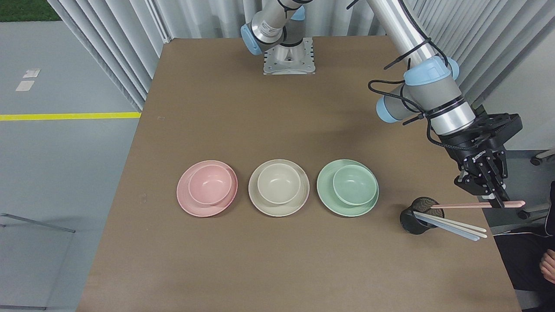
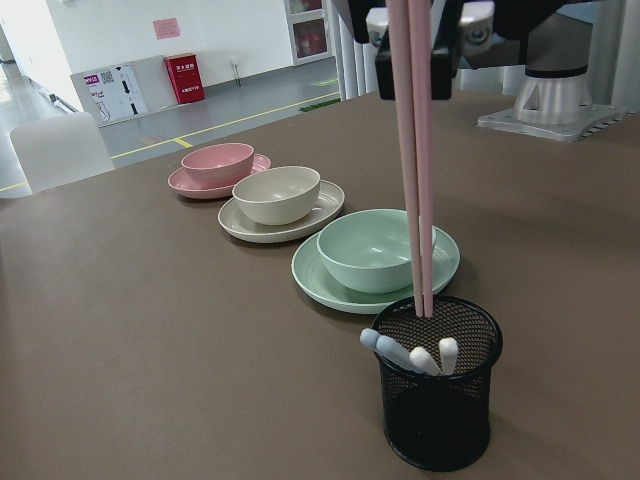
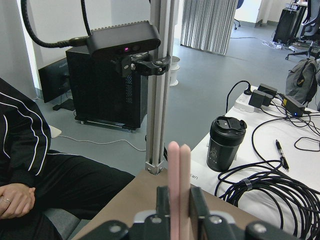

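My gripper (image 1: 497, 200) is shut on a pair of pink chopsticks (image 2: 420, 200), holding them upright above the black mesh cup (image 2: 435, 420) near the table's right edge; their lower tips hang at about its rim in the left view. The cup (image 1: 416, 221) holds white and light-blue chopsticks (image 1: 452, 229). In the wrist view the pink pair (image 3: 179, 190) stands between the fingers. Left of the cup, in a row, are a green bowl on a green plate (image 1: 354, 184), a cream set (image 1: 278, 184) and a pink set (image 1: 209, 184).
The table (image 1: 260, 260) is clear in front and behind the dishes. My own arm's base (image 1: 270, 31) stands at the back. A seated person (image 3: 20, 200) is just beyond the right edge, near a desk with cables and a tumbler (image 3: 225, 145).
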